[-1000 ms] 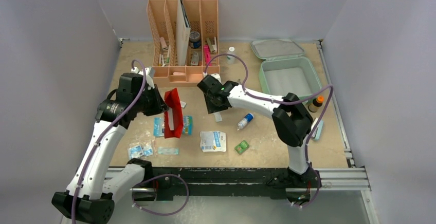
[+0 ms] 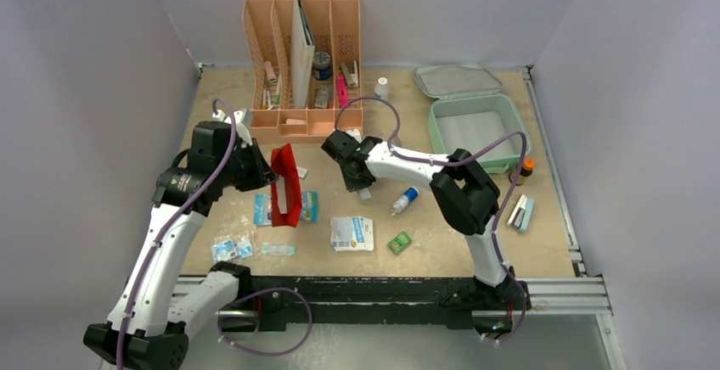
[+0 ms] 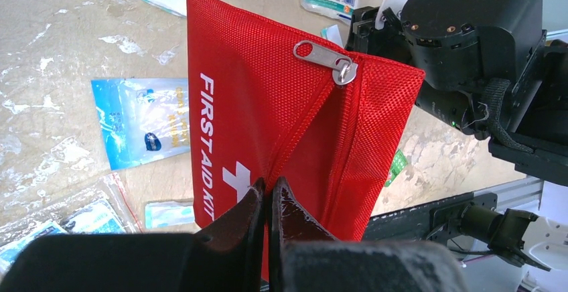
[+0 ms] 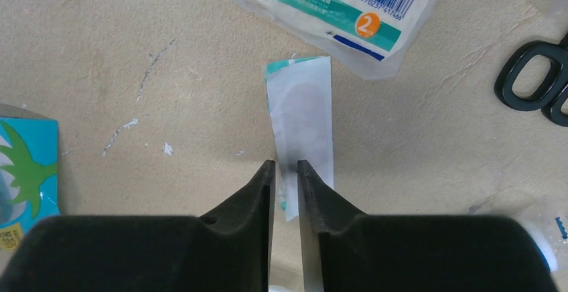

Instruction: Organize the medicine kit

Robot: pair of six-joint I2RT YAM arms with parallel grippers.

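Observation:
The red FIRST AID KIT pouch [image 3: 231,124] hangs upright from my left gripper, which is shut on its fabric. Its zipper [image 3: 327,61] is undone, with the mouth parted. In the right wrist view, a small white packet with teal edges [image 4: 303,114] lies on the table. My right gripper is just over the packet's near end, fingers narrowly open; part of the packet shows through the gap. A white gauze pack [image 4: 341,7] lies beyond it. Blue-and-clear packets [image 3: 144,121] lie left of the pouch.
Scissors [image 4: 539,78] and a blue-and-white bandage roll in clear wrap are close to the right gripper. A white packet [image 2: 352,233] and green packet [image 2: 399,243] lie in front. Behind stand a peach organizer [image 2: 261,120] and an open green box [image 2: 436,128].
The right gripper has shifted slightly down and to the left, and its arm has swung a little left. The small packet's visible end lies slightly further right. The left arm and pouch barely differ.

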